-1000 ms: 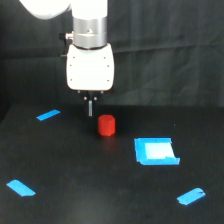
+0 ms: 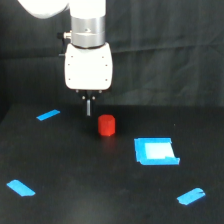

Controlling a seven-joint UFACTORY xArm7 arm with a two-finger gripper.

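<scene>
The white robot gripper hangs at the upper middle, its thin finger pointing down above the dark table. Whether it is open or shut cannot be made out. A red block rests on the table just below and right of the fingertip, apart from it.
A white square with blue tape edges lies right of the block. Blue tape strips lie at lower left, at upper left and at lower right. The dark table is otherwise clear, with a dark backdrop behind.
The gripper has shifted very slightly left. The red block stays where it was.
</scene>
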